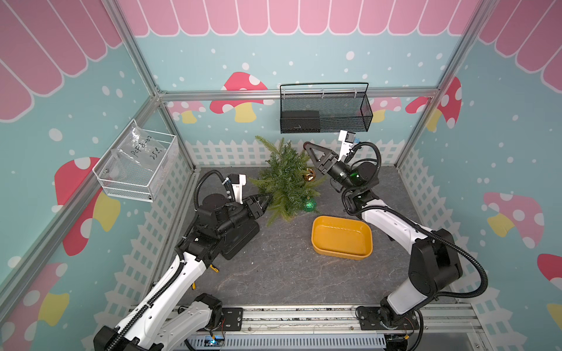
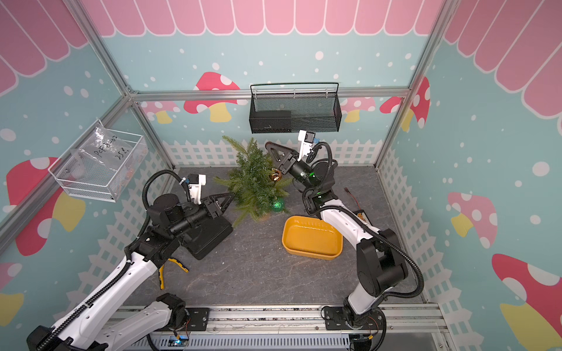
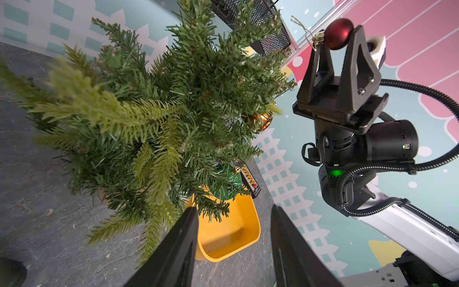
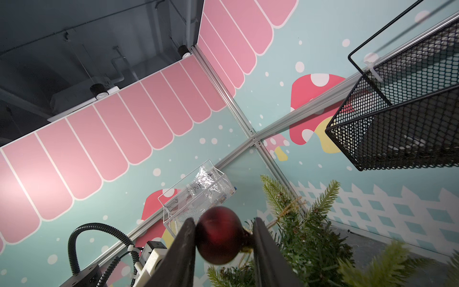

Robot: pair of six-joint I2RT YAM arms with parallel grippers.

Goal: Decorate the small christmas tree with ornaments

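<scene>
The small green tree (image 1: 285,175) stands at the back middle of the table. On its right side hang a copper ornament (image 1: 308,174) and, lower down, a green glittery ornament (image 1: 309,204). A dark red ball (image 4: 220,235) with a gold cap and string is gripped by my right gripper, which is shut on it above the tree's right side. At the tree's left front, my left gripper points toward the branches; its fingers (image 3: 184,239) stand apart with nothing between them.
An orange tray (image 1: 342,254) lies on the table right of the tree, looking empty. A black mesh basket (image 1: 345,117) hangs on the back wall, and a white wire basket (image 1: 140,169) on the left. A black case (image 2: 212,238) lies under the left arm, near yellow-handled pliers (image 2: 162,275).
</scene>
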